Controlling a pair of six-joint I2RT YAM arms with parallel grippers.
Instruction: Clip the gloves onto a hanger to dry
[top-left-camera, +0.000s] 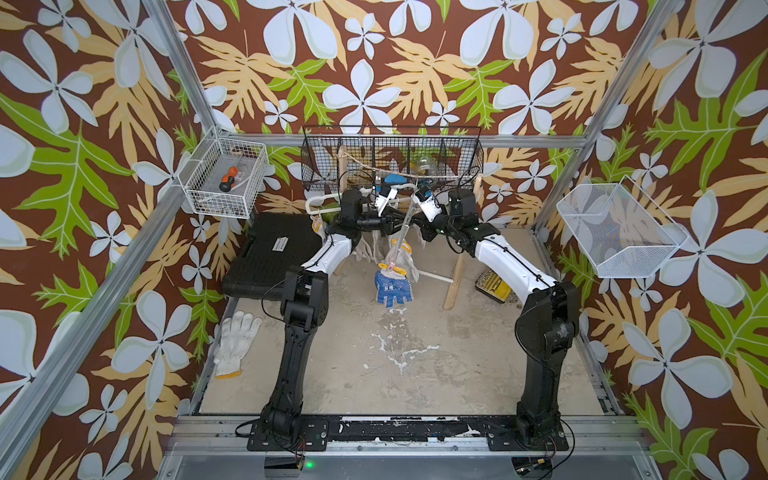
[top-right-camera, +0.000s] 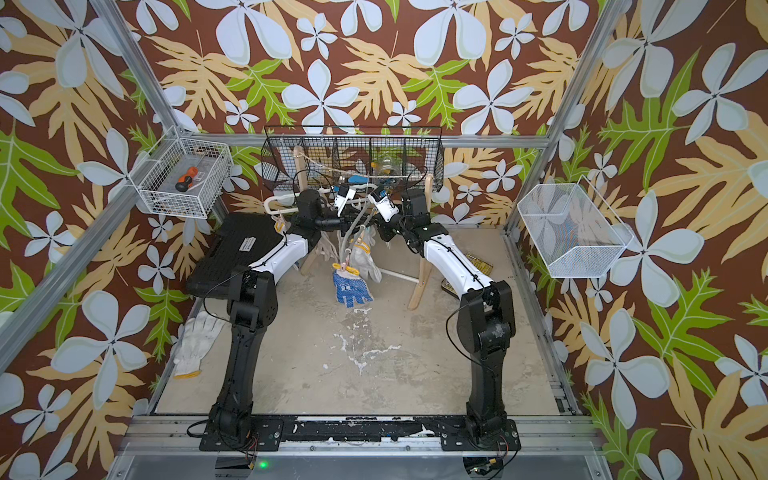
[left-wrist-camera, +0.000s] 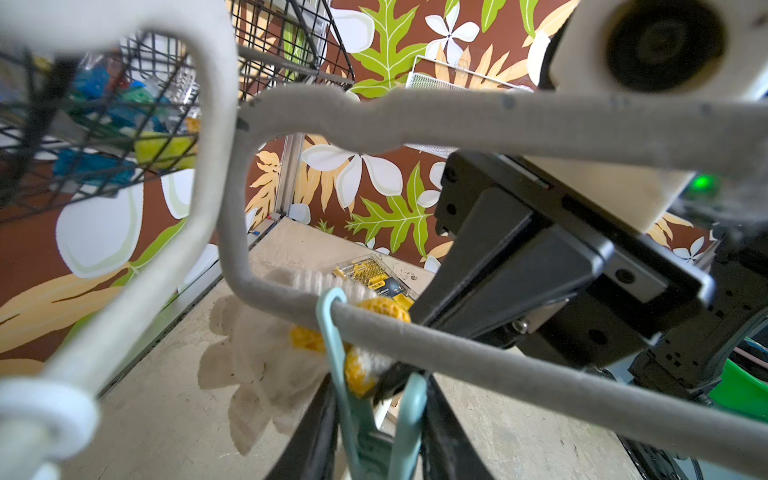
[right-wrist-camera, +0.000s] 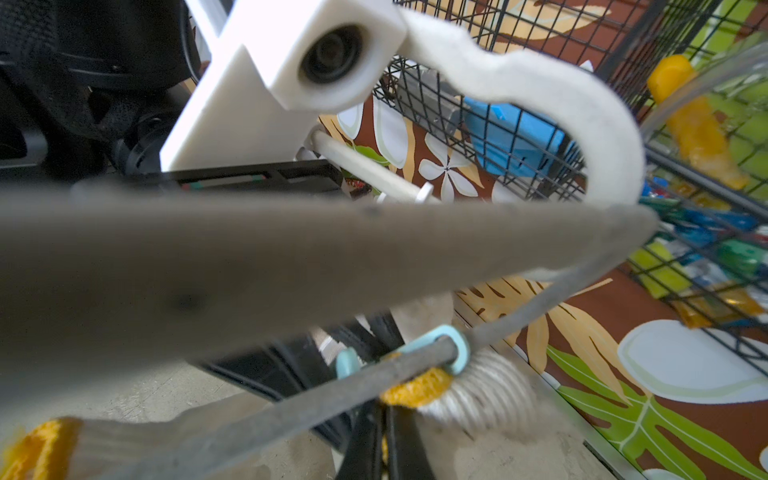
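Observation:
A pale blue clip (left-wrist-camera: 337, 352) (right-wrist-camera: 453, 348) sits over the grey hanger bar (left-wrist-camera: 512, 360) at the yellow-edged cuff of a white glove (right-wrist-camera: 488, 388). My left gripper is around the clip, partly open. My right gripper is shut at that cuff, just below the bar. Under the grippers hangs a blue-and-white glove (top-left-camera: 393, 286) with other white gloves. Another white glove (top-left-camera: 236, 344) lies on the table at the front left.
A black wire basket (top-left-camera: 320, 144) of clips is at the back. A black case (top-left-camera: 260, 248), a wooden stand (top-left-camera: 452, 288) and a yellow-black box (top-left-camera: 492, 285) surround the work area. The table's front middle is mostly clear.

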